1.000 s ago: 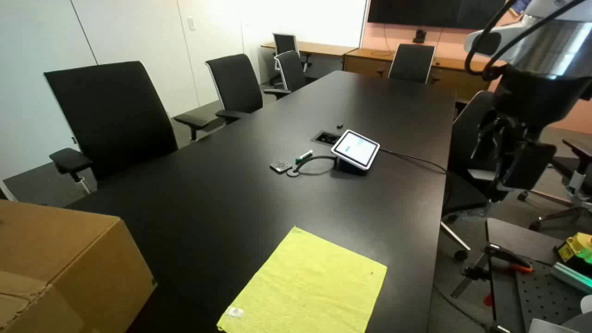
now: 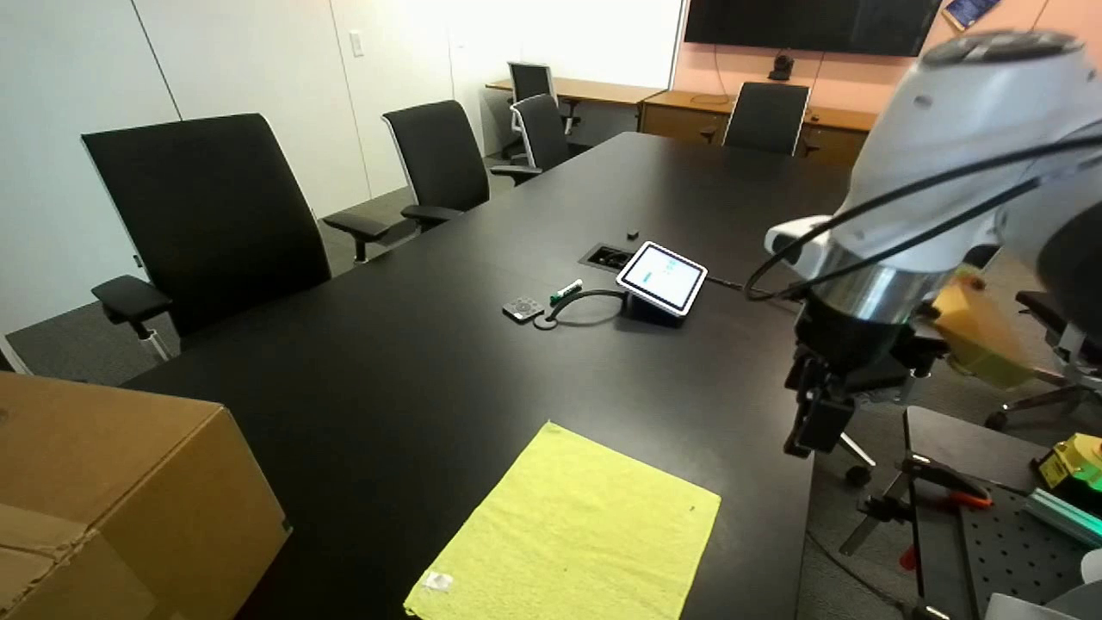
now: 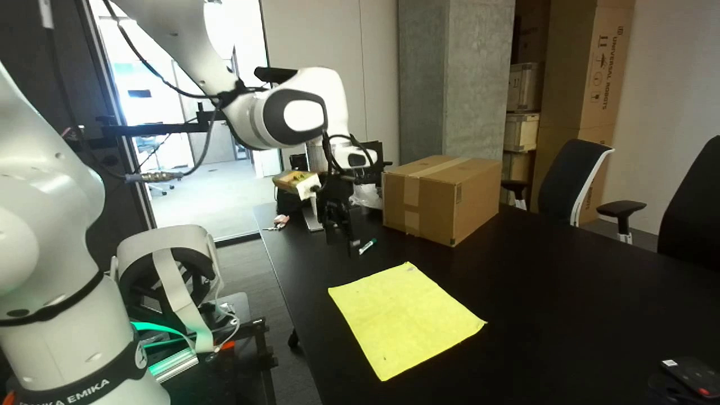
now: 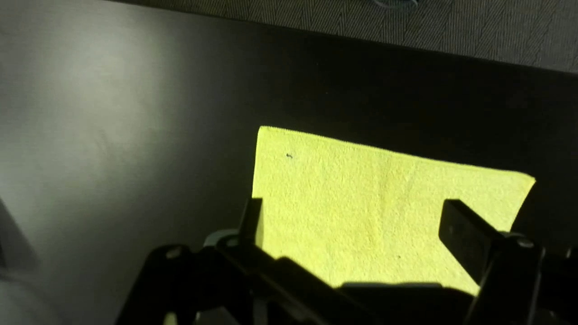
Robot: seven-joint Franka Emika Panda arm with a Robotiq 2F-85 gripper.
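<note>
A yellow cloth [image 2: 578, 522] lies spread flat on the dark table, with a small white tag at one corner. In exterior view 2 the whole cloth [image 3: 405, 320] shows, and my gripper [image 3: 342, 239] hangs above the table beyond it. The wrist view has the cloth [image 4: 347, 206] below and between my gripper's [image 4: 352, 219] two fingers, which stand wide apart with nothing held. Part of the cloth's near side is hidden behind the gripper body. From exterior view 1, my gripper [image 2: 811, 418] appears in the air to the right of the cloth.
A cardboard box [image 3: 439, 199] stands on the table near the cloth. Farther along are a tablet on a stand [image 2: 664, 279], a green-and-white marker [image 2: 566, 291] and a small grey item [image 2: 523, 309]. Bare tabletop surrounds the cloth.
In exterior view 1 my arm has moved left and its gripper lower in the picture, closer to the cloth. The cloth, box and tablet have not moved.
</note>
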